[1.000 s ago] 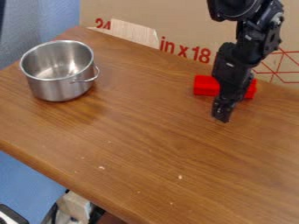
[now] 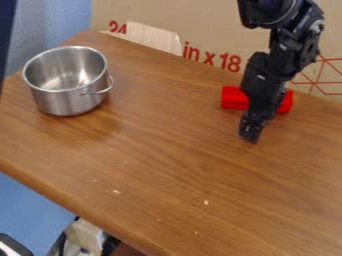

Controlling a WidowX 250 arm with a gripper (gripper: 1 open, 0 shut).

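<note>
My black gripper (image 2: 254, 120) hangs low over the right part of the wooden table, its fingertips in front of a red block (image 2: 231, 98), which it partly hides. Whether the fingers are open or hold anything is hard to tell from this side-on view. A steel pot (image 2: 64, 85) with handles stands upright at the table's left.
A cardboard box (image 2: 187, 22) with red print stands behind the table, with a pale piece (image 2: 152, 36) leaning at its lower left. The middle and front of the tabletop (image 2: 174, 190) are clear. The table's left edge borders a blue surface.
</note>
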